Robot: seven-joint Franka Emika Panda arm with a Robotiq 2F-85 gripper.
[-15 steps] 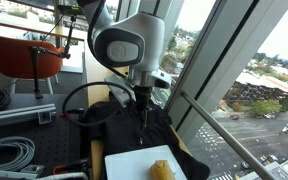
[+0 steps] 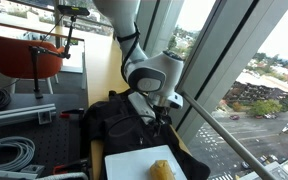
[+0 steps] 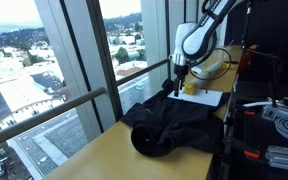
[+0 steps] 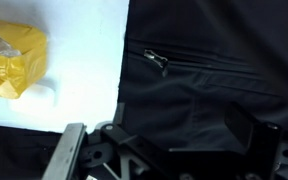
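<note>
A black garment (image 4: 194, 100) with a zipper lies spread over the wooden table; its metal zipper pull (image 4: 157, 60) shows in the wrist view. My gripper is over the garment with its fingers wide apart and nothing between them. In the second exterior view the garment (image 3: 169, 125) covers the table's middle, and the gripper (image 3: 178, 88) is low at its far side. A white board (image 2: 142, 163) borders the cloth. On it rests a yellow package (image 2: 161, 170), seen at the left of the wrist view too.
A small white object (image 4: 36, 97) sits beside the package. Windows and a metal rail (image 3: 49, 118) run along one side. Across from them, a dark cart (image 2: 39, 135) carries coiled cables (image 2: 9, 150). Bare table (image 3: 99, 160) shows at the near end.
The arm has lowered and leaned toward the window side, bringing its wrist down closer to the garment. Board and package have stayed in place.
</note>
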